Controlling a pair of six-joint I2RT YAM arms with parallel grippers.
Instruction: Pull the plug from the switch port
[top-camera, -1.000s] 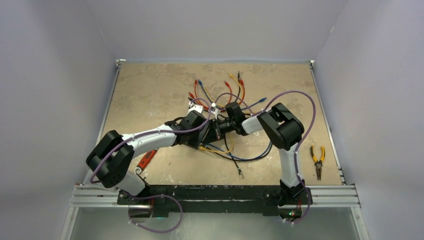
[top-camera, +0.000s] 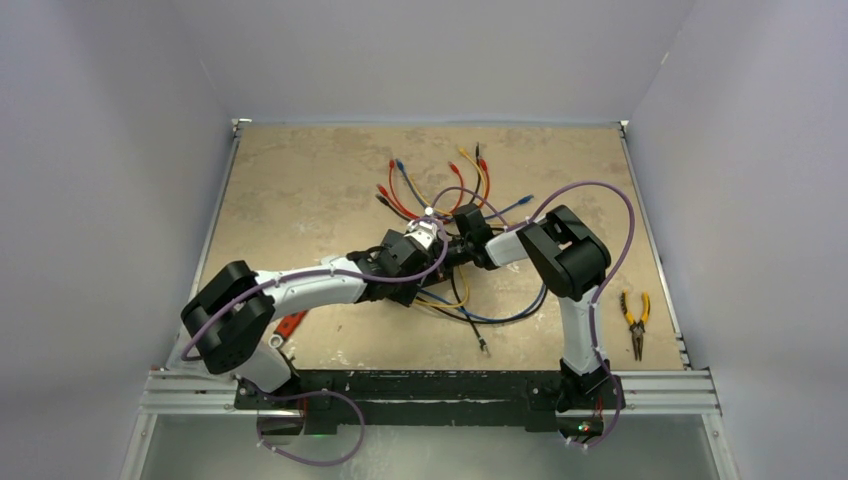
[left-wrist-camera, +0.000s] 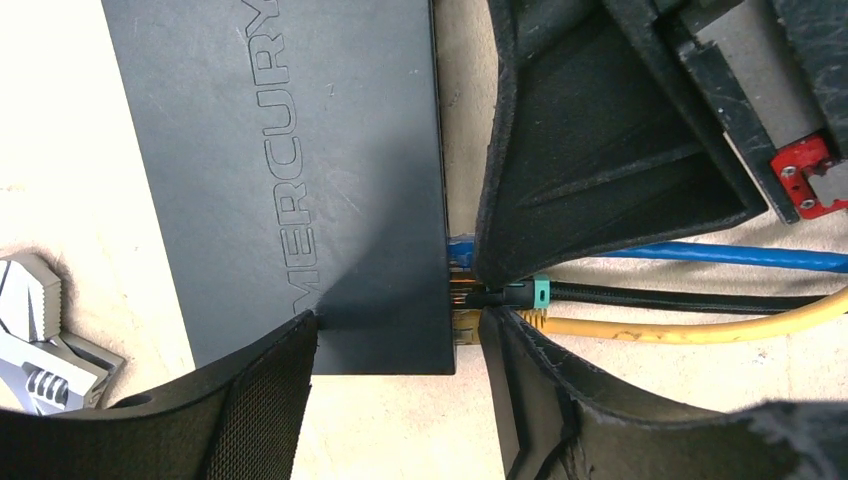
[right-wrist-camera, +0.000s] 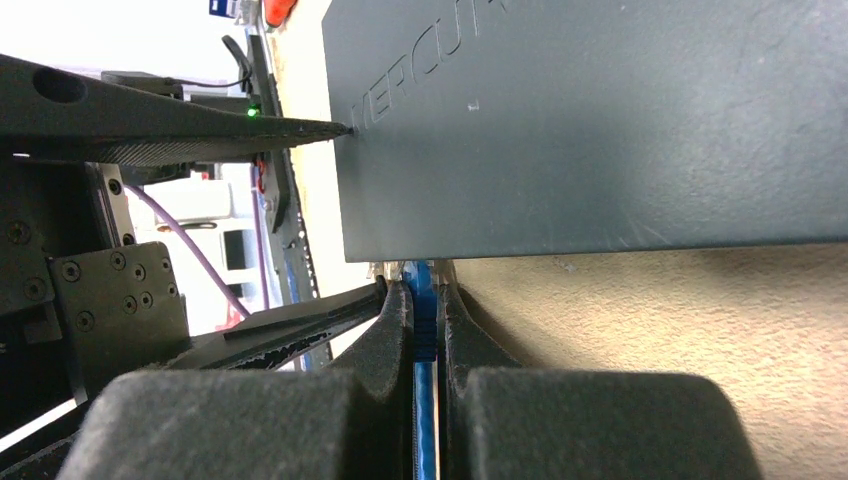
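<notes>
The black switch (left-wrist-camera: 360, 130), marked MERCURY, lies flat with cables along its right edge. From that edge run a blue cable (left-wrist-camera: 690, 255), a black one (left-wrist-camera: 650, 297) and a yellow plug (left-wrist-camera: 466, 326). My right gripper is shut on the blue plug (right-wrist-camera: 424, 325), whose front end meets the switch's edge; how deep it sits is hidden. My left gripper stands part open over the switch's near right corner, with no plug between its fingers. One left fingertip (left-wrist-camera: 492, 325) is beside the black and yellow plugs.
Both grippers crowd close together at the port side. Loose cables (top-camera: 460, 180) spread behind the switch; a black cable end (top-camera: 484, 347) lies in front. Pliers (top-camera: 636, 325) rest at the right, a red-handled tool (top-camera: 290, 325) at the left.
My left gripper has shifted right across the switch toward the right gripper, its wrist swinging nearer the viewer's front. The right arm has barely moved.
</notes>
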